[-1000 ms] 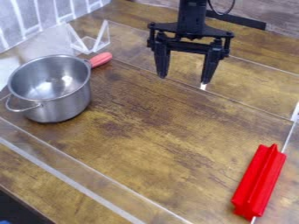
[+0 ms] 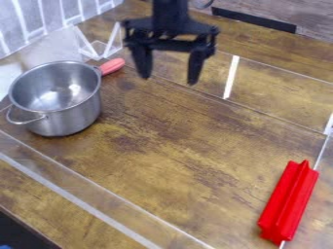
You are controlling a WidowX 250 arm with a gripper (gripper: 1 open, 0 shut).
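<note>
My dark gripper (image 2: 169,60) hangs at the top centre, blurred, its two fingers spread open with nothing seen between them. A steel pot (image 2: 55,102) with side handles sits on the wooden table at the left, below and left of the gripper. A red, ridged bar-shaped object (image 2: 289,199) lies at the lower right, far from the gripper.
A pink handle sticks out from the back right of the pot. Clear plastic items (image 2: 53,49) stand at the back left. The middle of the wooden table (image 2: 176,156) is bare, with pale tape lines across it.
My gripper has moved left from the upper centre-right and now appears blurred. The pot and the red object have not moved.
</note>
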